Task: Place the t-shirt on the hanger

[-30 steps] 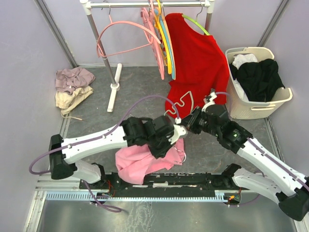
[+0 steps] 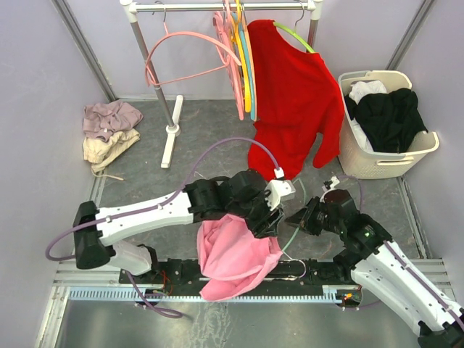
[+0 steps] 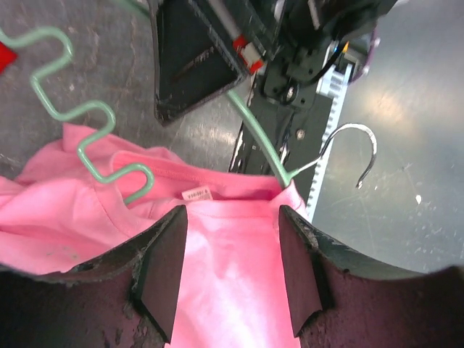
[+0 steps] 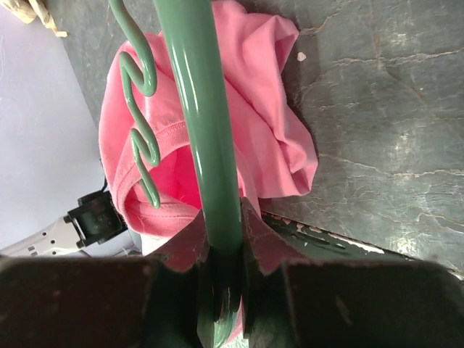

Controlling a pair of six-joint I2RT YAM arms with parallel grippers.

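The pink t-shirt hangs crumpled below my left gripper at the front of the workspace. In the left wrist view my left gripper's fingers stand apart, with the shirt's fabric behind the gap; whether it reaches between them is unclear. My right gripper is shut on a bar of the green hanger. The hanger's metal hook points away from the shirt, its base beside the shirt's edge. A wavy part of the hanger lies over the fabric.
Behind, a rack holds several hangers and a red garment. A laundry basket with dark and white clothes stands at right. Folded clothes lie at left. Floor between the clothes and the rack is clear.
Both grippers have shifted right over the last second, and the right one has also moved toward the front. The hanger came down beside the shirt, and the shirt now extends farther forward.
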